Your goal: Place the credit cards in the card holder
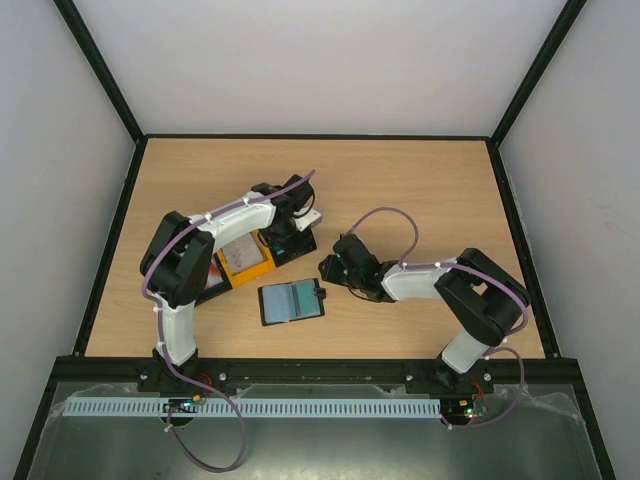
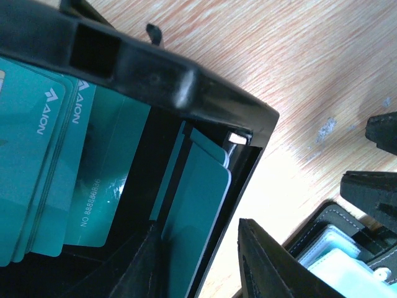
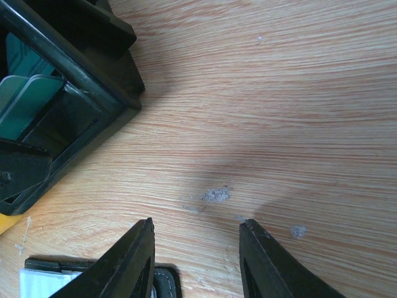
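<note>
Teal credit cards (image 2: 28, 155) lie stacked in a black tray compartment, with more cards (image 2: 195, 211) leaning at its end wall. My left gripper stands part open over that compartment, its fingers at the leaning cards; whether it holds one is unclear. The card holder (image 1: 291, 302), black with clear sleeves, lies flat in front of the tray. My right gripper is open above the bare wood beside the holder and tray, with nothing between its fingers.
The tray's yellow section (image 1: 258, 270) and a section with red contents (image 1: 213, 275) continue down-left under my left arm. The table's back and right are clear.
</note>
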